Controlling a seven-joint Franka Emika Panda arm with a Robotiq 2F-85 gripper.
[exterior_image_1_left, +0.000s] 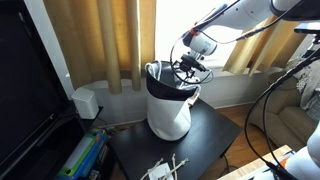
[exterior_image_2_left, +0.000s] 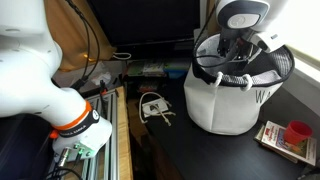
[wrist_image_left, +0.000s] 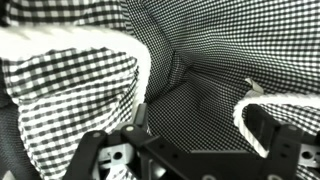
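Note:
A tall white basket with a dark checked lining stands on the black table. My gripper is over its open top, pointing down. In the wrist view, the gripper stands open, its two black fingers well apart over the dark lining. One white rope handle arches past the left finger. Another rope loops close beside the right finger; whether they touch I cannot tell. No object shows between the fingers, and the basket's bottom is hard to make out.
A red mug sits on a small stack of books to the basket's right in exterior view 2. White cords and a small white item lie on the table to its left. The table just in front of the basket is clear in exterior view 2.

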